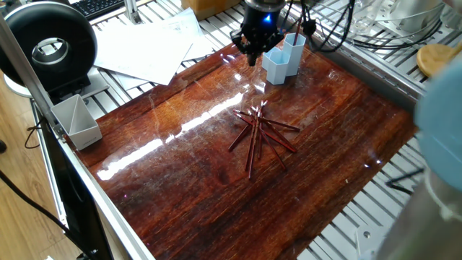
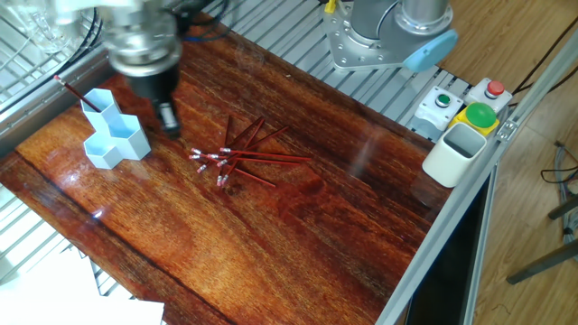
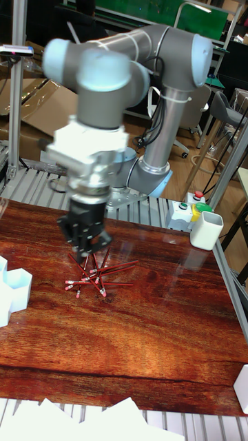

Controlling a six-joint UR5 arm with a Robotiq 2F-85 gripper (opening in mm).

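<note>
A loose, crossing pile of dark red pencils (image 1: 261,133) lies near the middle of the wooden table, pink eraser ends bunched together. The light-blue holder (image 2: 116,135), made of joined hexagonal cups, stands at one table edge. One pencil (image 2: 74,95) leans in a cup of it, eraser end up. My black gripper (image 1: 251,52) hangs above the table, near the holder in exterior view 1. Exterior view 3 shows the gripper (image 3: 87,246) pointing down, looking close over the pile from that angle. Blur and its dark colour hide how its fingers stand; no pencil shows in it.
An empty-looking white cup (image 2: 454,155) stands at the table's edge beside the button boxes (image 2: 477,117). White papers (image 1: 148,47) lie off the table's edge, near a black spool (image 1: 49,49). Much of the tabletop (image 3: 132,345) is bare.
</note>
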